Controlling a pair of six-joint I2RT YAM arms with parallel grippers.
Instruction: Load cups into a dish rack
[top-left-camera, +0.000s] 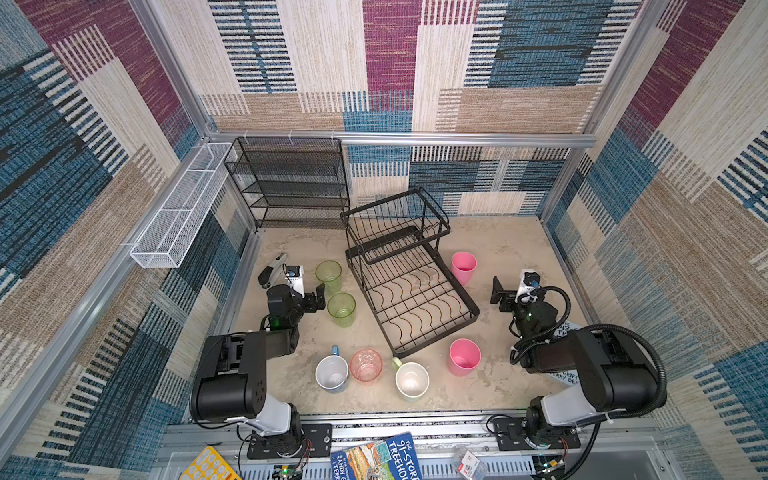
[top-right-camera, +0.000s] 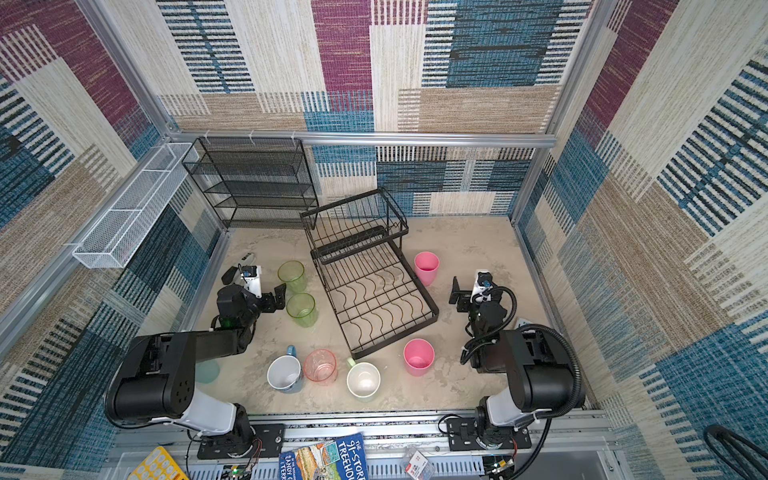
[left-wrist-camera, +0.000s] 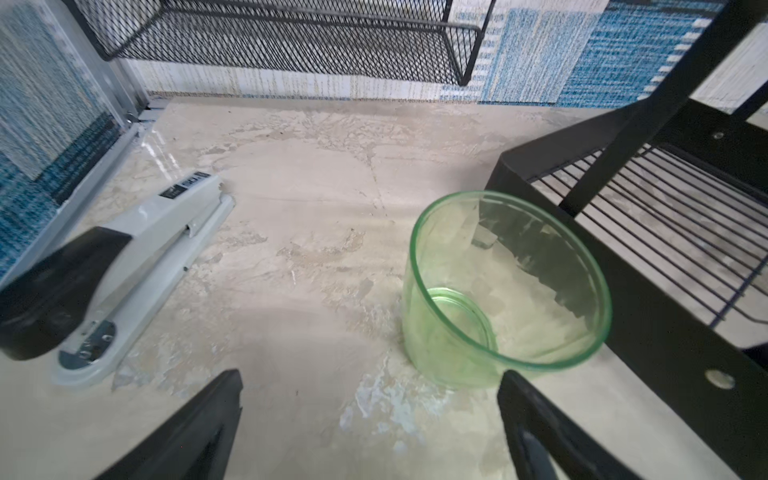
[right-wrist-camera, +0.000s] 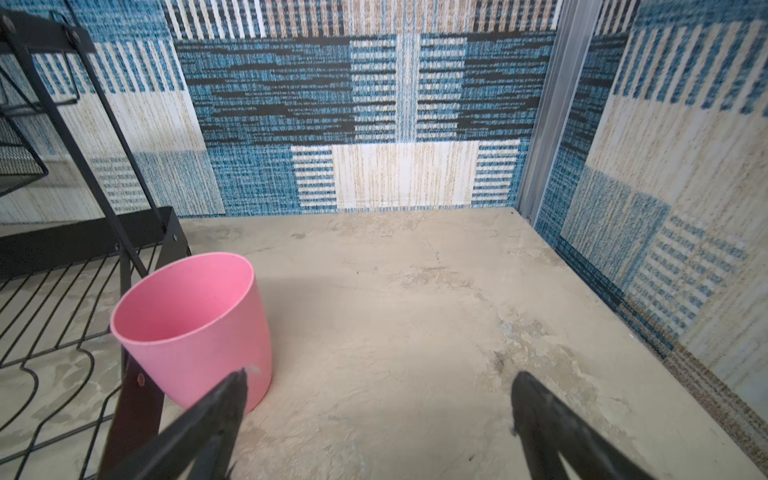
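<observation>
An empty black two-tier dish rack (top-left-camera: 477, 313) stands mid-table. Two green cups, one farther back (top-left-camera: 328, 273) and one nearer (top-left-camera: 341, 309), are upright left of it. To its right are two pink cups, one at the back (top-left-camera: 463, 266) and one in front (top-left-camera: 464, 357). Along the front sit a blue-grey mug (top-left-camera: 332, 373), a clear pinkish cup (top-left-camera: 366, 365) and a cream mug (top-left-camera: 411, 381) with a green handle. My left gripper is open, with the far green cup (left-wrist-camera: 448, 344) ahead of it. Open and empty, my right gripper has the back pink cup (right-wrist-camera: 216, 344) ahead-left.
A stapler (left-wrist-camera: 152, 272) lies at the left edge. Behind stands a black mesh shelf (top-left-camera: 292, 184); a white wire basket (top-left-camera: 180, 209) hangs on the left wall. A teal cup (top-right-camera: 207, 371) shows partly behind the left arm. The back right table is clear.
</observation>
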